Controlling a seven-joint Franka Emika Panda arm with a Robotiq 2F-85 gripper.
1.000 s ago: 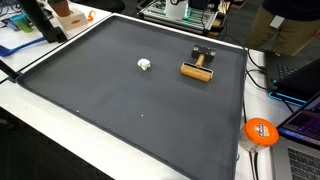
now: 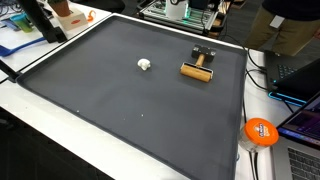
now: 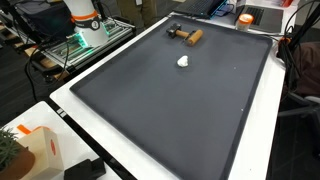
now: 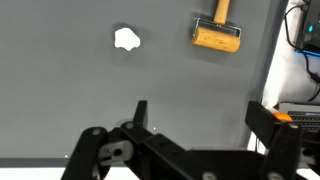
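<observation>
A small white lump (image 2: 144, 64) lies on the dark grey mat (image 2: 130, 105); the wrist view shows the same white lump (image 4: 127, 39) at upper left. Farther right on the mat is a roller tool with an orange-brown cylinder (image 2: 197, 72) and a dark end. In the wrist view its cylinder (image 4: 217, 38) is at upper right. My gripper shows along the bottom of the wrist view, its two black fingers spread wide and open. Only bare mat shows between them, apart from both objects. Neither exterior view shows the gripper's fingers.
An orange-lidded container (image 2: 260, 133) stands on the white table beside the mat's right edge, with cables and laptops nearby. A potted plant (image 3: 14, 154) sits at the near left in the second exterior view. Most of the mat is clear.
</observation>
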